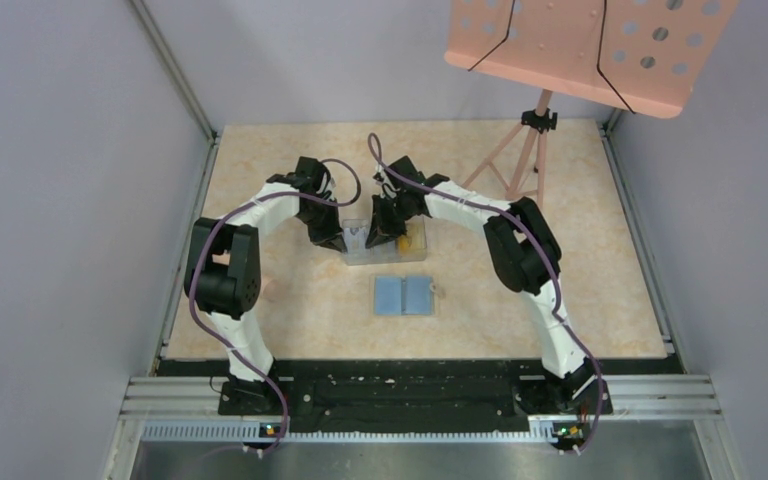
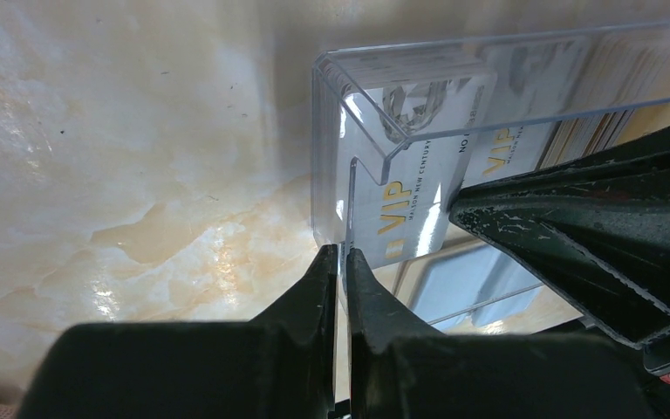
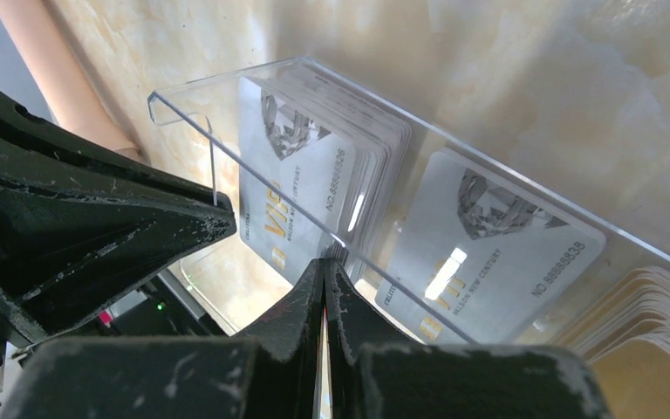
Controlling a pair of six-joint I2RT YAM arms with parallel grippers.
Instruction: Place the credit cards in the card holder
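The clear holder [image 1: 385, 256] holds white VIP cards [image 2: 401, 209] in a stack at its left end, more white cards [image 3: 488, 244] beside them and gold-edged cards [image 3: 641, 323] at the right. My left gripper is shut on the holder's left end wall. My right gripper is shut at the inner side of the left-end stack, its tips against the cards' edge, with nothing visible between its fingers.
A blue two-panel item [image 1: 404, 296] lies on the table in front of the holder. A pink stand [image 1: 520, 150] is at the back right. A pink object lies at the table's front left, partly hidden by the left arm; the front right is clear.
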